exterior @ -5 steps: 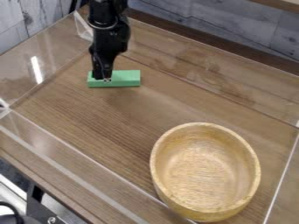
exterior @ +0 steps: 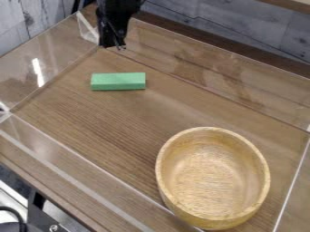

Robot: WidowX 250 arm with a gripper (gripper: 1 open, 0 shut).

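A green rectangular block (exterior: 118, 82) lies on the wooden surface, left of centre. The dark gripper (exterior: 112, 39) is at the top edge of the view, above and behind the block and apart from it, largely out of frame. Whether its fingers are open or shut is hard to see.
A round wooden bowl (exterior: 212, 177) stands at the lower right. The wooden floor of the workspace (exterior: 115, 136) is otherwise clear, with walls along the back and dark cables at the lower left corner.
The gripper has risen from just over the green block up to the top edge of the view. The block remains in the same place.
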